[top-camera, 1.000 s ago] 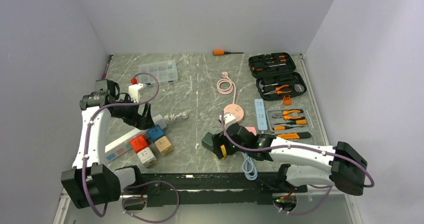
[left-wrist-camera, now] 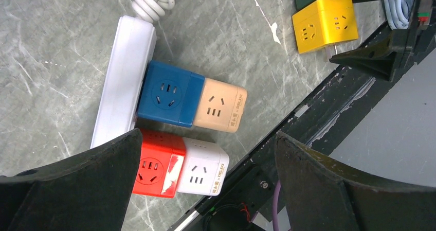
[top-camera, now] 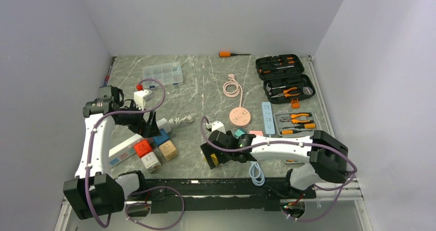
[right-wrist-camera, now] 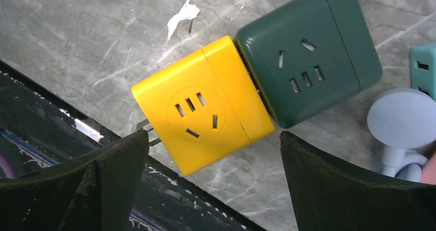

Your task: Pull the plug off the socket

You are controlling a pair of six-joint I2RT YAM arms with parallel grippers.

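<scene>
A yellow cube plug (right-wrist-camera: 198,107) lies on the table with its metal prongs out to one side. Close against its other side is a dark green cube socket (right-wrist-camera: 311,56); a narrow dark seam runs between them. My right gripper is open over the yellow cube, its fingers apart from it in the right wrist view. From above, the right gripper hides the green cube and leaves only bits of yellow showing. My left gripper stands open, holding nothing, above the red cube (left-wrist-camera: 162,164) and white cube (left-wrist-camera: 203,166).
Blue cube (left-wrist-camera: 167,94) and tan cube (left-wrist-camera: 221,105) sit beside a white power strip (left-wrist-camera: 123,76). A pink round socket (top-camera: 240,117), a pale blue strip (top-camera: 268,118) and an open tool case (top-camera: 288,89) occupy the right. The table's middle back has an orange screwdriver lying on it.
My right arm has moved left, and the yellow cube shows farther left too. The green cube, visible earlier from above, is now hidden there. My left arm has barely shifted.
</scene>
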